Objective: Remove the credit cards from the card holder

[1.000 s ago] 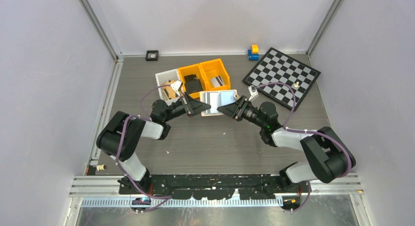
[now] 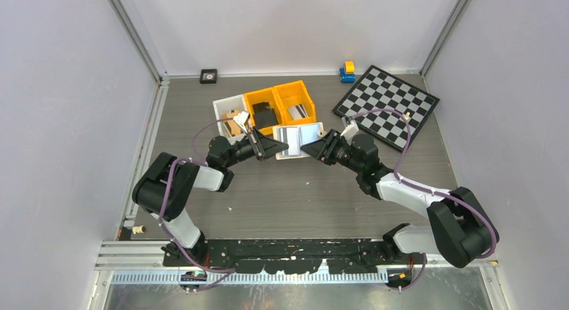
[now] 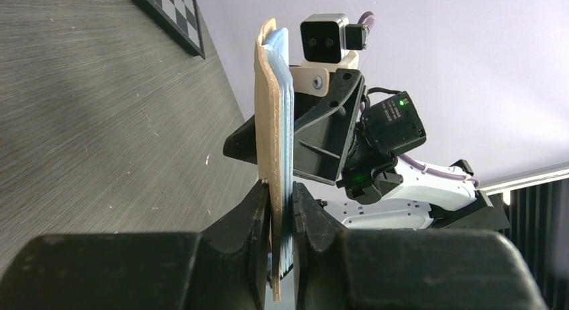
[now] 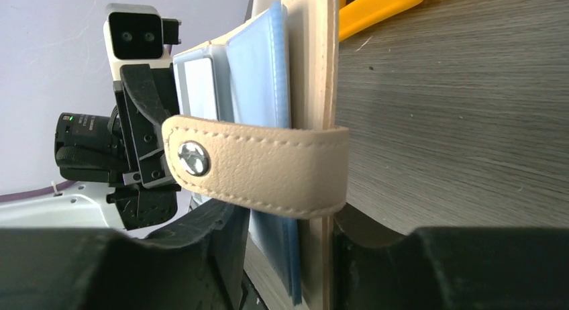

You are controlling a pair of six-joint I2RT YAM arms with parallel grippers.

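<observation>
A tan card holder (image 2: 290, 157), spread open with clear bluish sleeves, is held up between both grippers. My left gripper is shut on its left part, cover and sleeves pinched together. In the right wrist view, a pale card-like panel (image 4: 200, 88) shows in the far leaf, while a blue sleeve (image 4: 258, 72) stands near the cover. My right gripper is part open around the holder's right side, its fingers (image 4: 225, 249) apart with sleeve and cover between them. The snap strap (image 4: 268, 162) sticks out toward that camera. Any card in the near sleeve is hard to tell.
Behind the holder stand an orange two-part bin (image 2: 293, 86), with a striped card (image 2: 297, 112) and dark flat items inside, and a white bin (image 2: 218, 109). A chessboard (image 2: 388, 107) lies at the back right. The front tabletop is clear.
My right gripper and arm have shifted slightly to the right along the holder's right side, and its cover has tilted a little. The left arm has stayed still.
</observation>
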